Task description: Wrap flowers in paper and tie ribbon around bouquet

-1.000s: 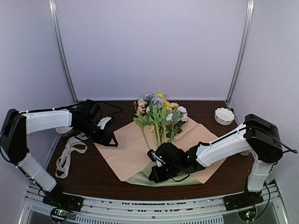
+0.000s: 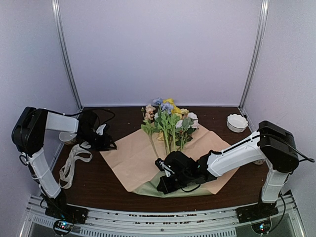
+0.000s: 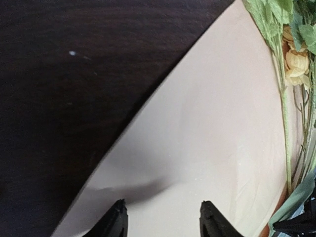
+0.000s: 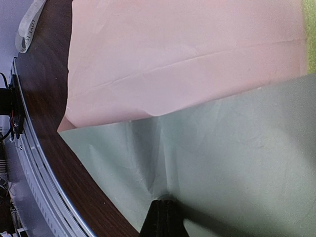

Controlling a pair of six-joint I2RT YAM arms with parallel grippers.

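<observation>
A bouquet of fake flowers (image 2: 170, 118) with long green stems lies on pink wrapping paper (image 2: 123, 163) in the top view. My left gripper stands open above the paper's left corner, nothing between its fingers; the left wrist view shows the paper's edge on dark wood. My right gripper is shut, pressed at the green lower sheet (image 4: 237, 148) near the front, below the stems, with nothing visible between its fingers. A white printed ribbon (image 2: 74, 168) lies loosely on the table at the left.
A white bowl (image 2: 237, 123) stands at the back right, another container (image 2: 67, 138) at the left behind my arm, and a partly hidden one at the right. Bare table (image 2: 98, 187) shows at front left.
My left arm drew back slightly to the left. My right arm and the flowers have not moved.
</observation>
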